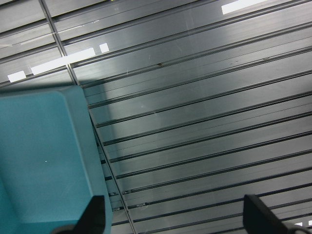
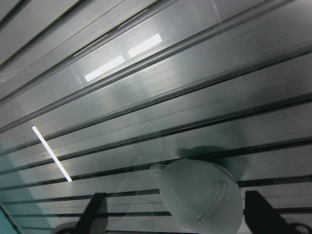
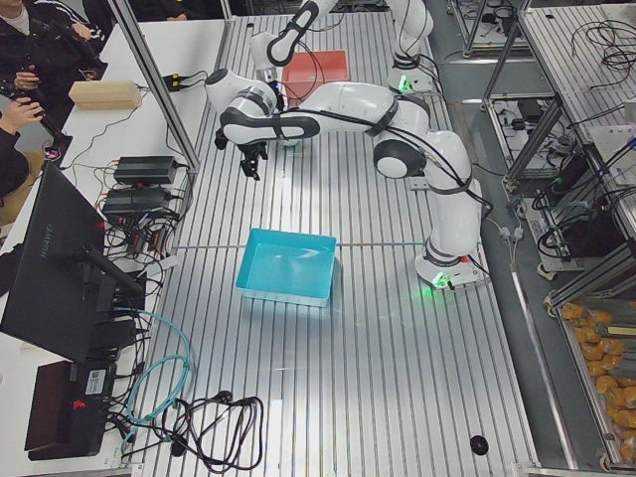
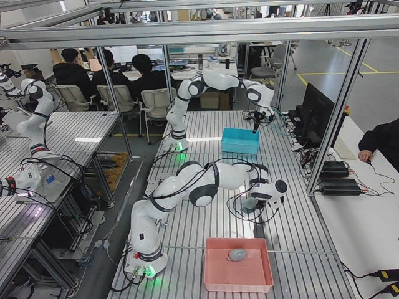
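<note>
My left gripper stands open with nothing between its fingers, above the slatted table beside a blue bin (image 1: 44, 156), which looks empty. My right gripper is open over a pale grey-green soft object (image 2: 200, 192) lying on the slats, between the fingertips in that view; whether they touch it I cannot tell. A salmon bin (image 4: 237, 277) at the near end in the camera right view holds a small grey object (image 4: 237, 254).
A monitor (image 3: 50, 258), power boxes and cables line the table's side (image 3: 146, 109). Coiled black cables (image 3: 214, 437) lie on the slats below the blue bin. Bare slats surround both bins.
</note>
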